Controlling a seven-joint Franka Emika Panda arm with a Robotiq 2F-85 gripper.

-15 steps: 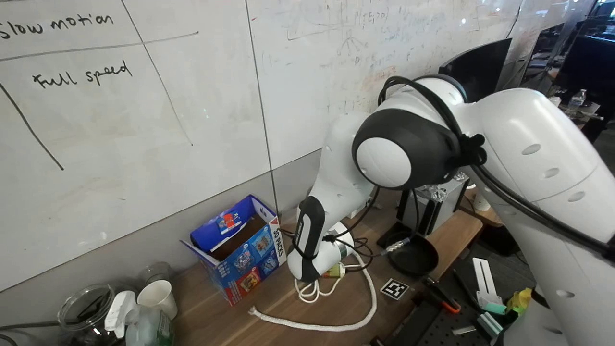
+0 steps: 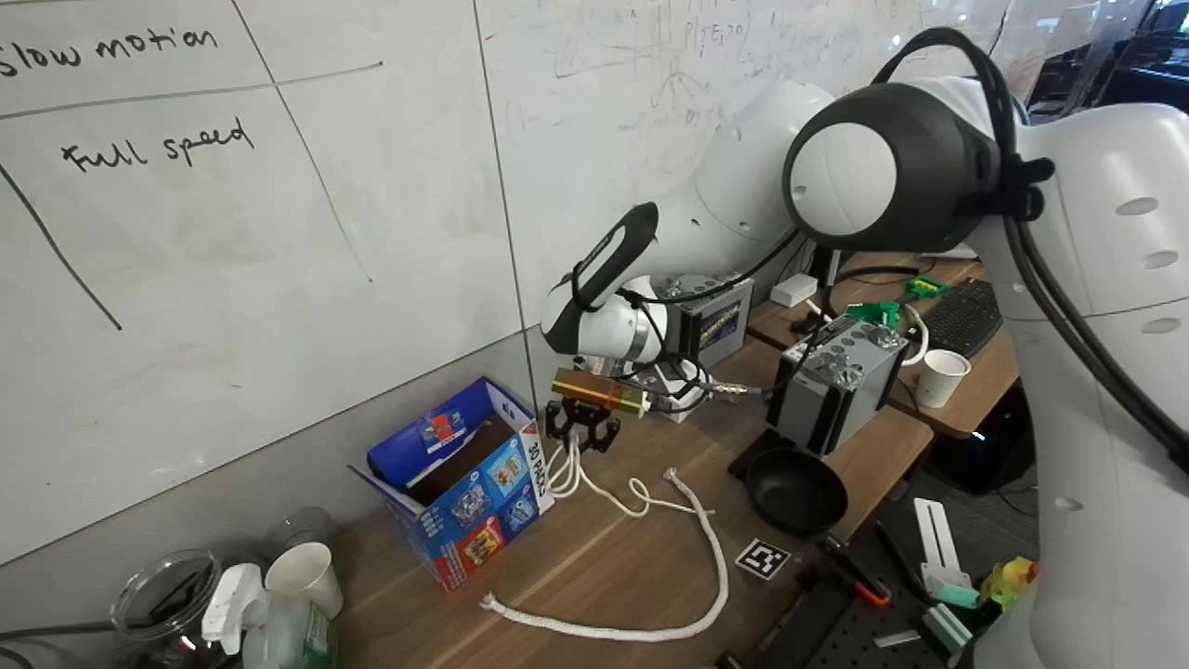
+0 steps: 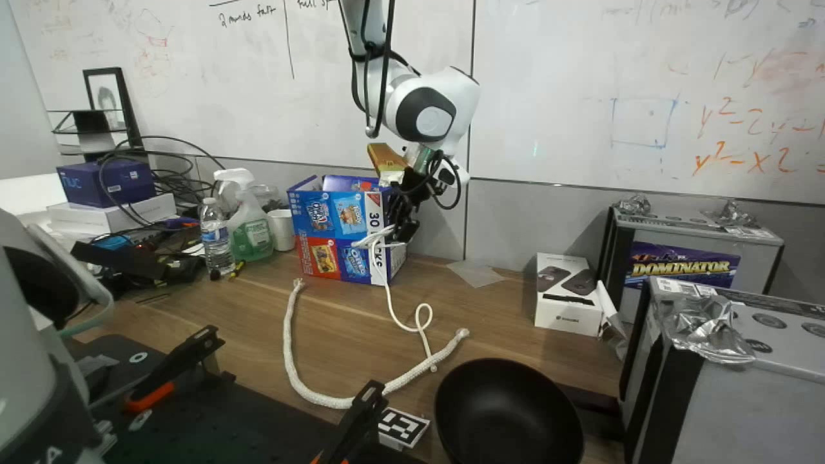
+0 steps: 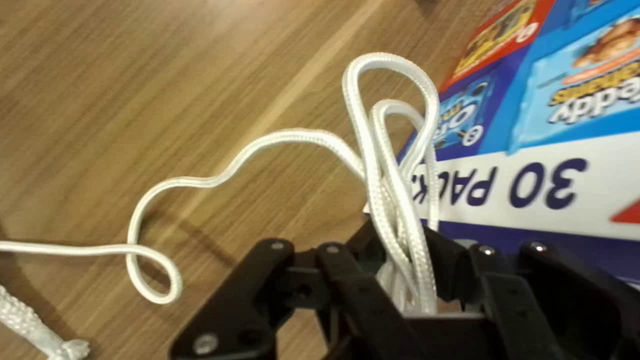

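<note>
A thin white cord is bunched in loops (image 4: 393, 174) between the fingers of my gripper (image 2: 582, 429), which is shut on it. In exterior view 2 the gripper (image 3: 403, 224) hangs by the right end of the blue snack box (image 3: 332, 224), above the table, and one strand of cord (image 3: 388, 298) trails down to the wood. That strand makes a small curl and runs to the thicker white rope (image 2: 713, 569), which lies in a wide curve on the table. Seen from the wrist, the loops stick out beside the box's "30 packs" side (image 4: 528, 183). The box (image 2: 479, 502) stands upright with its top open.
A black pan (image 2: 797, 491) and a printed marker (image 2: 764, 558) lie to the right of the rope. Paper cup (image 2: 304, 576) and spray bottle (image 2: 284, 630) stand left of the box. The whiteboard (image 3: 541, 93) rises right behind. Bare wood (image 3: 348, 332) lies inside the rope's curve.
My gripper has risen from low over the table and moved back toward the wall beside the box, bringing the bunched cord up with it. The thick rope and box look unmoved.
</note>
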